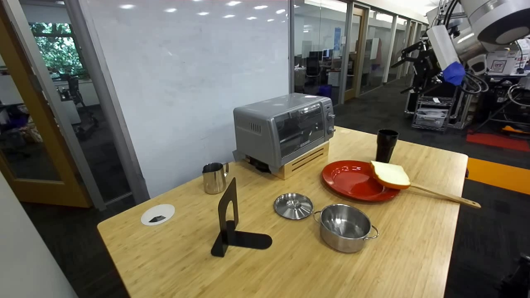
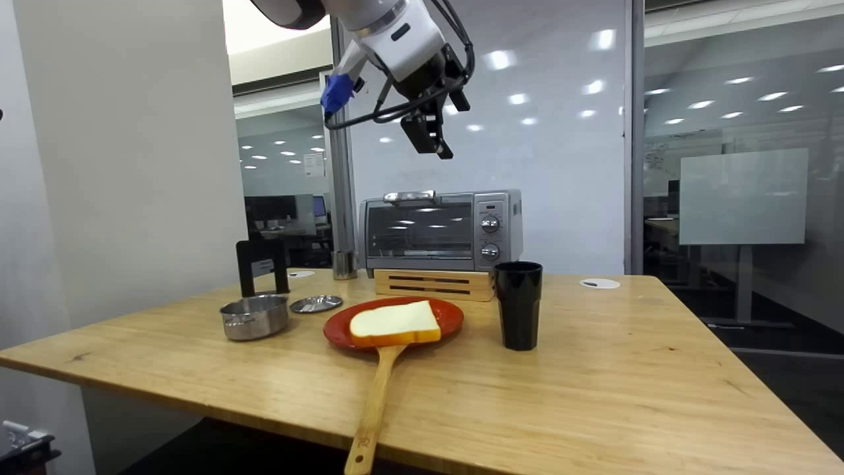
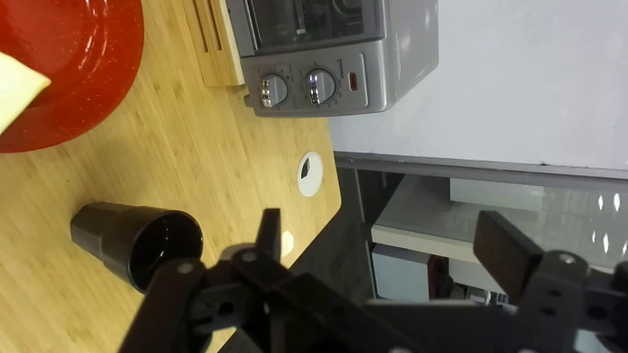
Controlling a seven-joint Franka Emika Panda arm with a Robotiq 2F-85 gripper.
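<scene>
High above the table, well clear of everything on it, my gripper is open with nothing between its fingers. A slice of bread (image 2: pixel 395 320) rests on a wooden spatula (image 2: pixel 376 404), partly over the red plate (image 1: pixel 343 181). The spatula's handle sticks out past the table edge. Beside the plate a black cup (image 3: pixel 138 238) stands upright, its mouth up. The grey toaster oven (image 1: pixel 278 126) sits at the back on a wooden stand (image 2: pixel 433 284), its glass door closed.
A steel pot (image 1: pixel 343 231) without its lid, the lid (image 1: pixel 293 206), a black bookend (image 1: pixel 231 223) and a steel pitcher (image 1: pixel 214 179) occupy the other side of the table. In exterior view 2, the table's right part (image 2: pixel 633 356) is clear.
</scene>
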